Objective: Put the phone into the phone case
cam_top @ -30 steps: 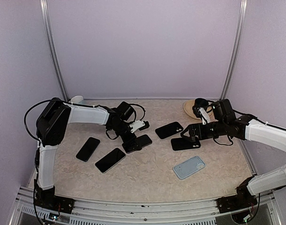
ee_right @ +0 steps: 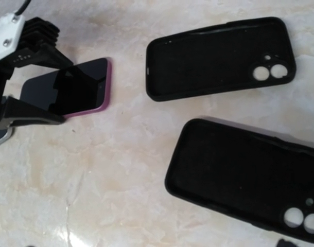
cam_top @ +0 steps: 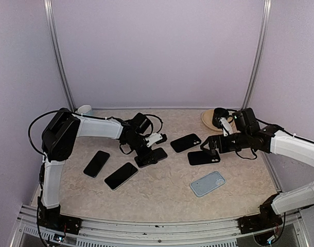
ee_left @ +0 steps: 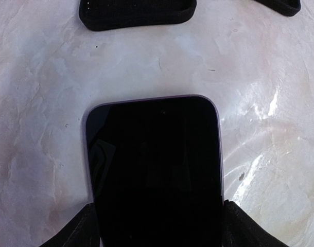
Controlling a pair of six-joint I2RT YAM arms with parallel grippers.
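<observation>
A purple-edged phone lies on the table. My left gripper is down around it, one finger along each long side, partly open; whether both touch it is unclear. Two black phone cases, open side up, lie to the right of that phone; the nearer one fills the lower right of the right wrist view. My right gripper hangs open above the nearer case.
Other phones lie front left, and a light blue case front right. A round wooden tray and a white cup stand at the back. The front middle of the table is clear.
My left arm has shifted slightly to the right over the phone since a second ago. The right arm is nearly still.
</observation>
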